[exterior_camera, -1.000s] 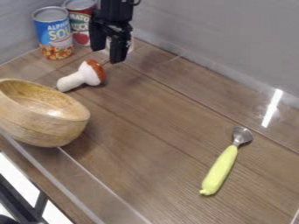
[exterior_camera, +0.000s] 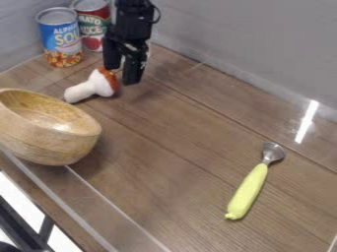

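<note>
The black gripper hangs open near the back left, its fingers low over a white object with an orange-red rounded end that lies on its side on the wooden table. The fingers are at the orange end, partly in front of or beside it; whether they touch it I cannot tell.
An alphabet soup can and a red-labelled can stand in the back left corner. A large wooden bowl sits at the front left edge. A yellow-handled utensil lies at the right. The middle of the table is clear.
The gripper has come down from beside the cans to the orange end of the white object. Nothing else has visibly moved.
</note>
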